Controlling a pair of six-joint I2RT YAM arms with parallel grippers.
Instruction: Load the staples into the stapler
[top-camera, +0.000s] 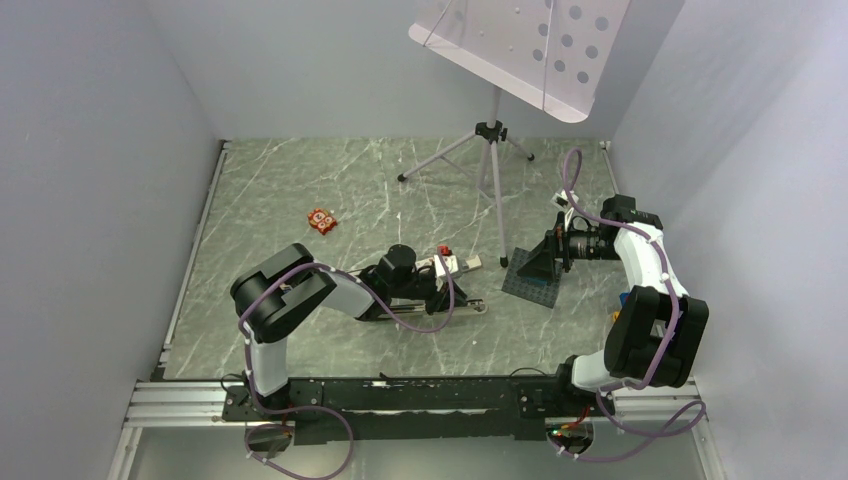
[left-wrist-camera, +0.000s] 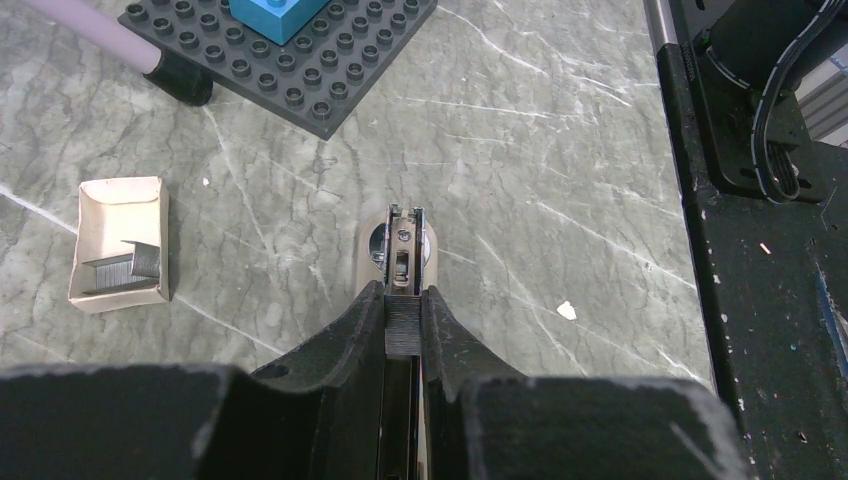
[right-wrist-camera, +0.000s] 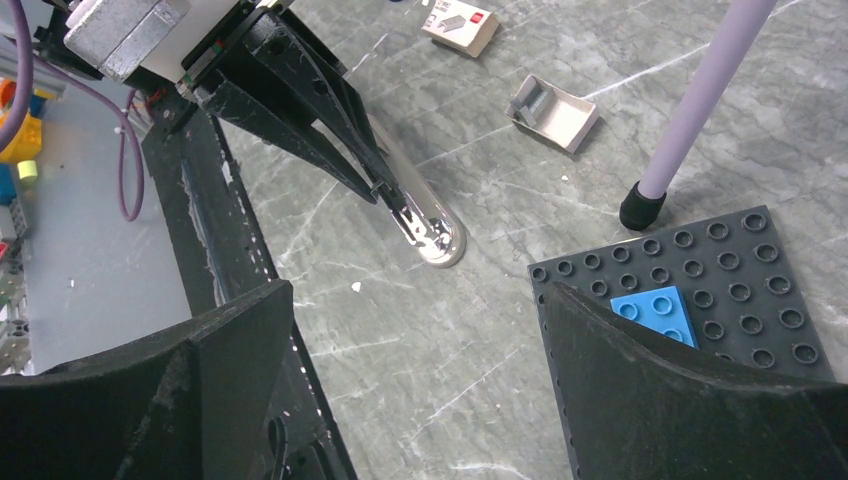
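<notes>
In the left wrist view, my left gripper is shut on a short grey strip of staples (left-wrist-camera: 403, 332). The strip lies in line with the stapler's metal channel (left-wrist-camera: 404, 243), at or in it; how deep it sits cannot be seen. Most of the stapler is hidden under the left fingers, though its rounded front end (right-wrist-camera: 443, 243) shows in the right wrist view. A small open cardboard box (left-wrist-camera: 120, 208) lies to one side with more staples (left-wrist-camera: 118, 272) in it. My right gripper stands wide open and empty, above the dark studded plate.
A dark studded plate (top-camera: 530, 290) with a blue brick (right-wrist-camera: 655, 312) lies under the right gripper. A lilac stand leg (right-wrist-camera: 690, 105) comes down beside it. The box's other part (right-wrist-camera: 460, 27) lies farther off. An orange object (top-camera: 321, 221) sits back left, with clear table around it.
</notes>
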